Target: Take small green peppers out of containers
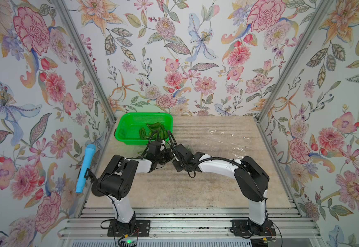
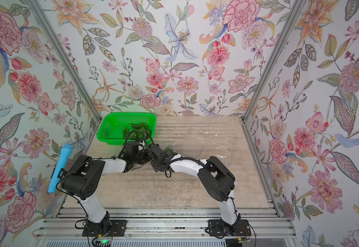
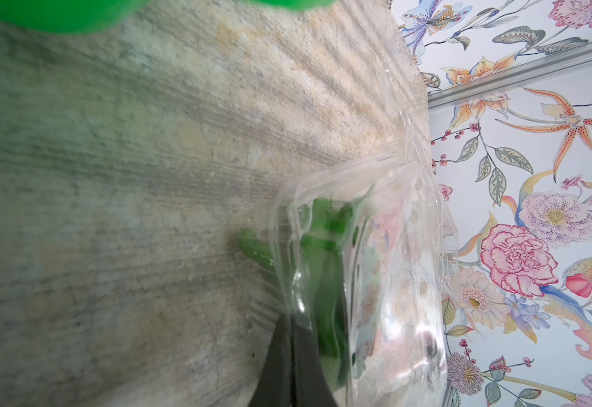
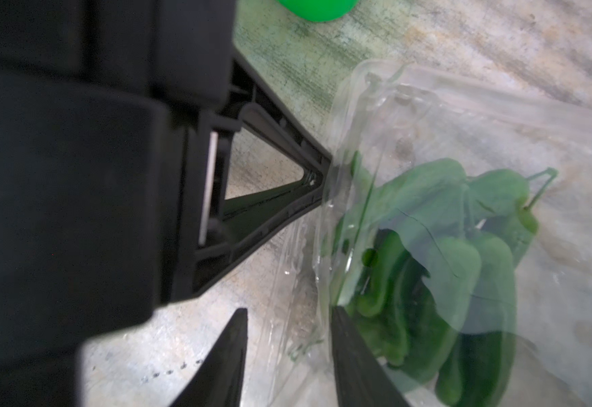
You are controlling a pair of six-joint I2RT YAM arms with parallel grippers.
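Observation:
A clear plastic container lies on the table with several green peppers inside, seen through its plastic. Against its upper left edge in the right wrist view, the fingertips of my left gripper come together, shut; whether the thin plastic is pinched there I cannot tell. The left wrist view shows the same shut tips beside the container's wall and peppers. My right gripper is open over the container's left side, the clear edge showing between its fingers. From above, the arms hide most of the container; some green shows.
A green basket with several peppers stands at the back left, just beyond both grippers. Clear plastic lies flat on the right side of the table. The front of the table is bare. A blue tube stands out on the left.

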